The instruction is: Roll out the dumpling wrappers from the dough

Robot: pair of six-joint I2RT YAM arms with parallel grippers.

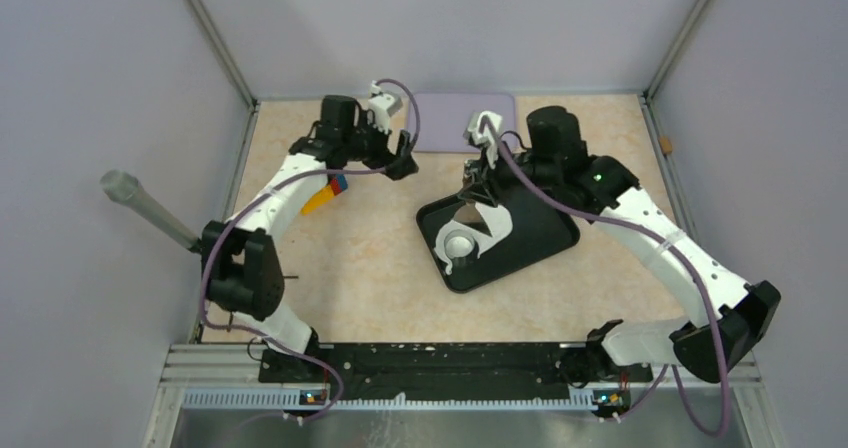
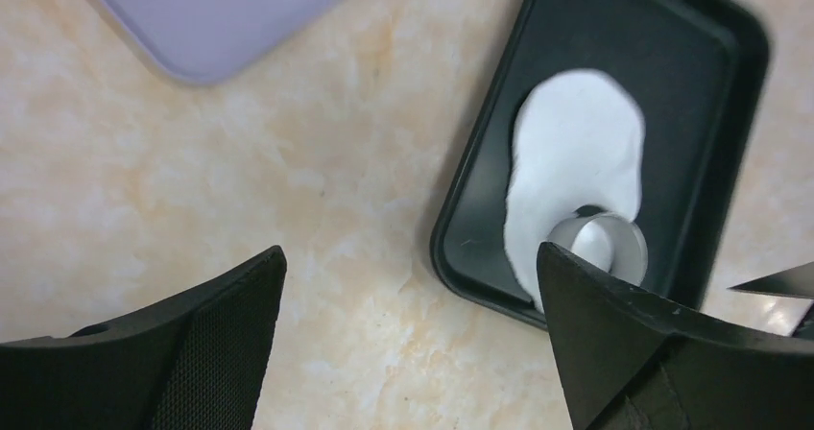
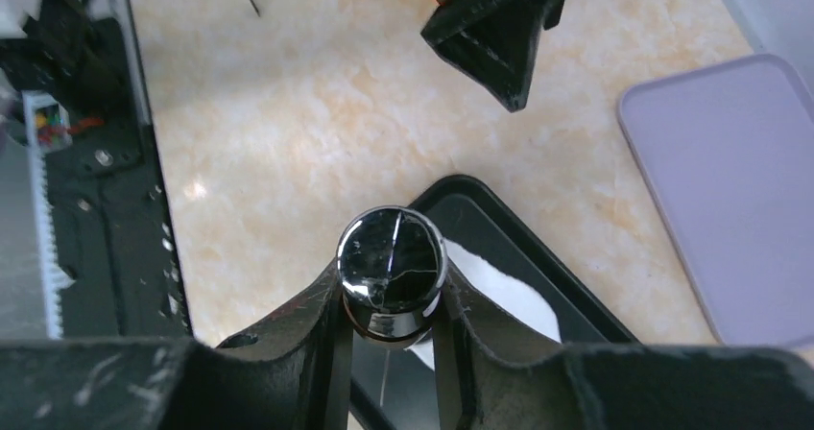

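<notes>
A white sheet of dough lies in the black tray, with a round metal cutter standing on its near end in the left wrist view. My right gripper hangs above the tray, shut on the handle of a scraper with a flat metal blade. My left gripper is raised left of the tray, open, with nothing between its fingers.
A lilac board lies at the back. Coloured blocks are at the left, partly under the left arm. The right arm hides much of the table's right side. The front middle is clear.
</notes>
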